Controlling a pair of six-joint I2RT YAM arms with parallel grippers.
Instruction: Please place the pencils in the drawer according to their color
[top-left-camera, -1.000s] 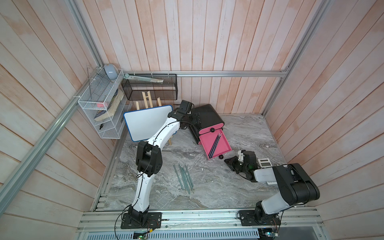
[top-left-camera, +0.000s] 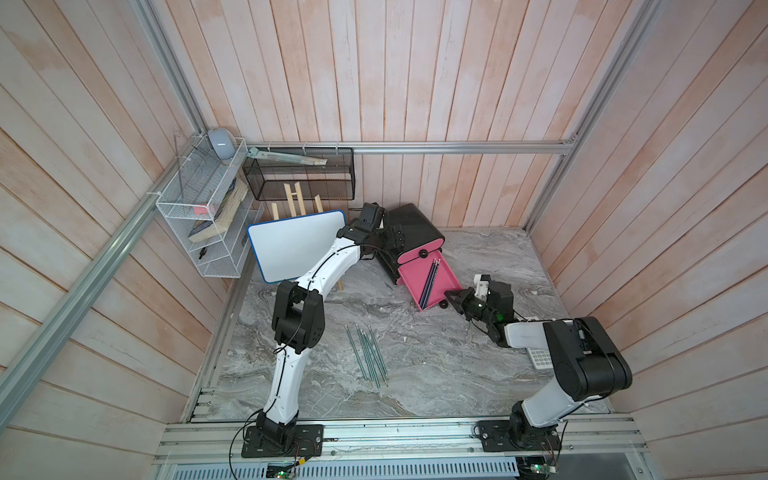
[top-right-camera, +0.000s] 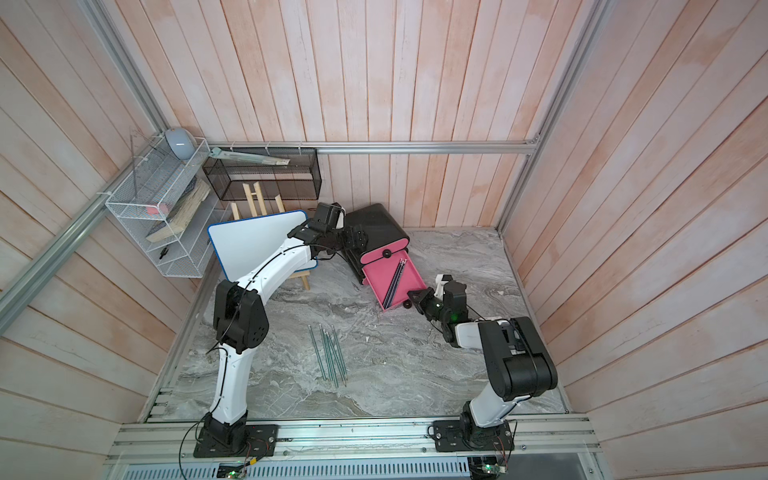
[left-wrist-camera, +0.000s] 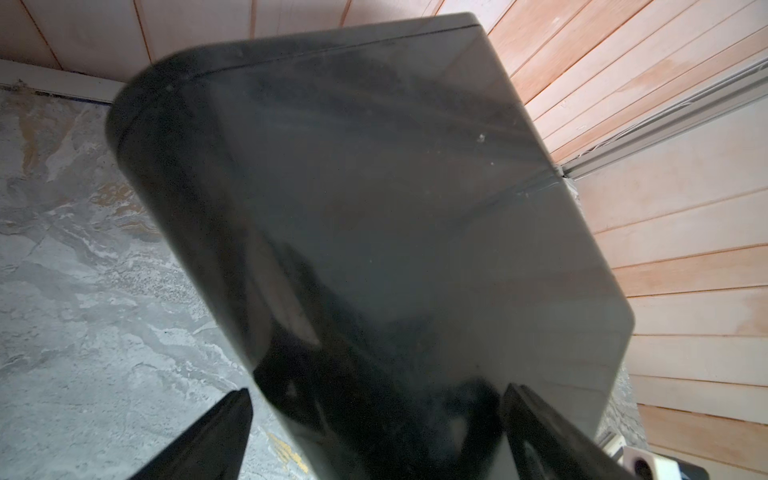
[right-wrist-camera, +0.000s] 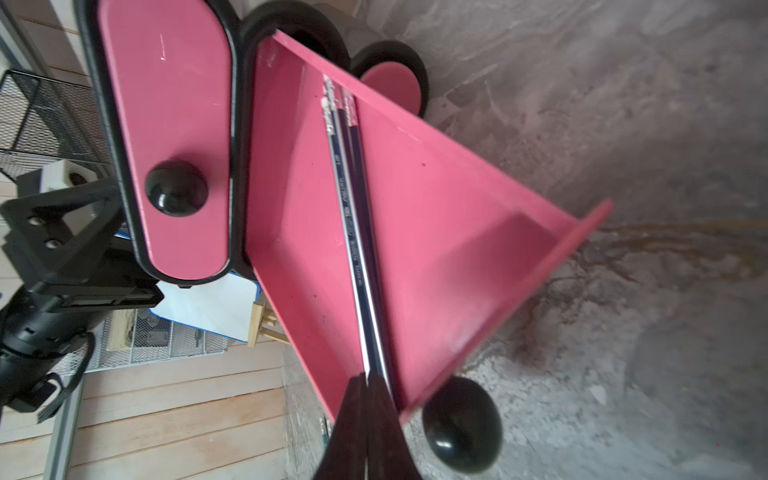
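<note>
A black desk organizer (top-left-camera: 412, 224) with pink fronts has its lower drawer (right-wrist-camera: 448, 200) pulled out, dark blue pencils (right-wrist-camera: 352, 224) lying inside. My right gripper is shut, its tips at the drawer's front edge beside the black knob (right-wrist-camera: 462, 424), nothing seen between them. My left gripper hangs at the organizer's top, its two fingers apart on either side in the wrist view. Several green pencils (top-left-camera: 368, 356) lie on the table in front.
A whiteboard (top-left-camera: 292, 246) on an easel stands left of the organizer. Wire baskets (top-left-camera: 200, 208) hang at the left. A calculator (top-left-camera: 540, 360) lies under the right arm. The front middle of the table is mostly clear.
My right gripper has moved up and back onto the drawer front. The drawer and organizer have shifted slightly toward the back. The left arm has moved very little.
</note>
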